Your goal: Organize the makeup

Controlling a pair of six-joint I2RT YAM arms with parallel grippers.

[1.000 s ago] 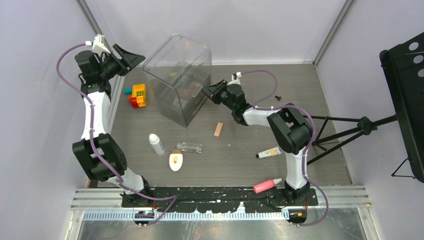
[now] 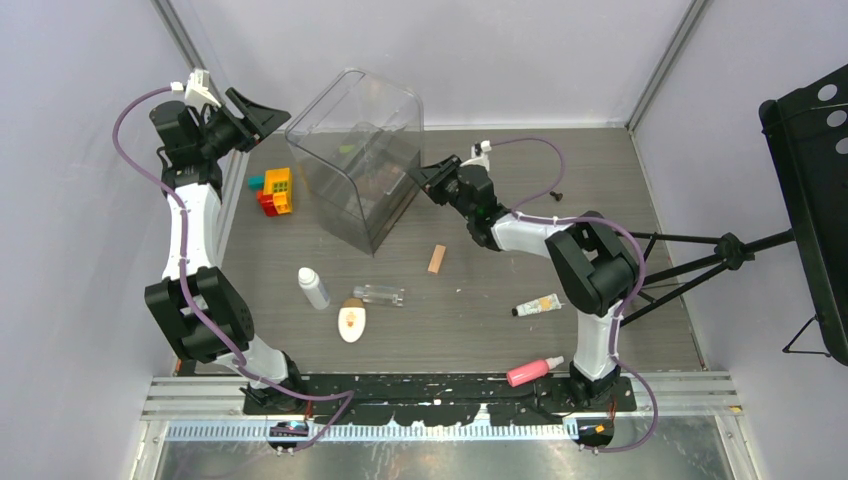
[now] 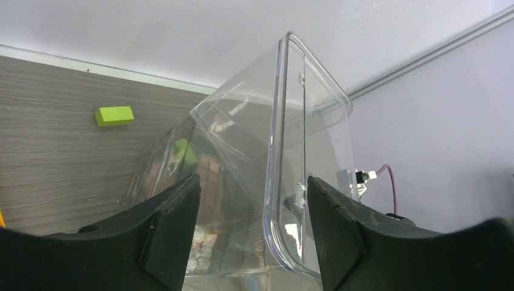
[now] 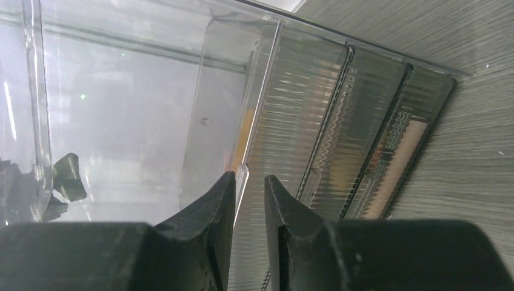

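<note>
A clear acrylic makeup organizer (image 2: 355, 200) stands at the back centre, its drawers holding makeup. My left gripper (image 2: 255, 105) is open above and left of it, with the organizer's top showing beyond its fingers (image 3: 176, 212) in the left wrist view. My right gripper (image 2: 430, 175) is at the organizer's right side, fingers partly open, facing the clear panels (image 4: 309, 91). A white bottle (image 2: 313, 290), clear bottle (image 2: 383, 296), cream oval item (image 2: 352, 322), peach strip (image 2: 437, 258), tube (image 2: 540, 304) and pink bottle (image 2: 530, 372) lie on the floor.
Colourful blocks (image 2: 278, 190) sit left of the organizer, and a green block (image 3: 114, 116) shows in the left wrist view. A black stand (image 2: 733, 252) reaches in from the right. The floor right of centre is mostly clear.
My right gripper and arm have shifted slightly to the right, a little back from the organizer. The left arm has not visibly moved.
</note>
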